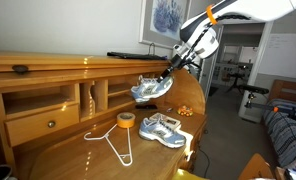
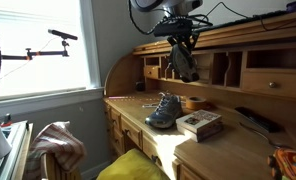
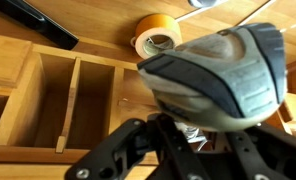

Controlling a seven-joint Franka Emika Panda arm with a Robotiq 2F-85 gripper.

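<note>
A grey-and-white sneaker [image 1: 151,88] hangs above the desk, and my gripper [image 1: 169,73] is shut on it. In exterior view 2 the held shoe [image 2: 184,64] shows its dark sole, just beneath the gripper [image 2: 180,45]. The wrist view has the shoe [image 3: 223,75] filling the space ahead of the fingers, hiding the fingertips. Its mate, another grey sneaker [image 1: 162,130], rests on the desktop [image 1: 88,155] below; exterior view 2 shows this shoe [image 2: 166,111] beside a book or box.
An orange tape roll [image 1: 126,120] and a white hanger [image 1: 112,145] lie on the desk. A book or box [image 2: 199,124] sits near the resting shoe. Drawers and cubbies [image 1: 40,115] line the back. Orange items [image 2: 290,161] are at one end.
</note>
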